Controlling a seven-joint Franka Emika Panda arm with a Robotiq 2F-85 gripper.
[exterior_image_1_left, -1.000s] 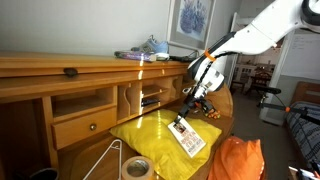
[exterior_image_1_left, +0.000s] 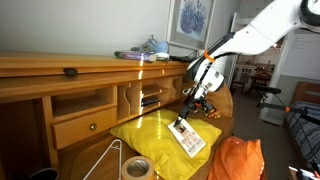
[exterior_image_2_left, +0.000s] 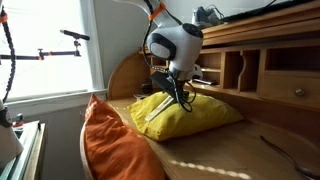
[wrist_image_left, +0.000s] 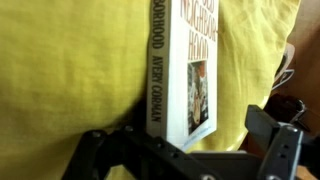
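A white book (wrist_image_left: 201, 65) with a lettered spine and a small cover picture lies on the yellow cushion (exterior_image_1_left: 140, 127). In exterior view 1 the book (exterior_image_1_left: 187, 138) slants across the cushion's right part. My gripper is open, its dark fingers at either side of the book's near end in the wrist view. From outside, the gripper (exterior_image_1_left: 190, 103) hangs low over the book's upper end. Whether the fingers touch the book cannot be told.
An orange cushion (exterior_image_1_left: 238, 160) lies to the right of the yellow one. Behind stands a wooden desk hutch (exterior_image_1_left: 85, 117) with drawers and cubbies. A round tan object (exterior_image_1_left: 137, 168) and a bent metal rod (exterior_image_1_left: 107, 155) are to the left.
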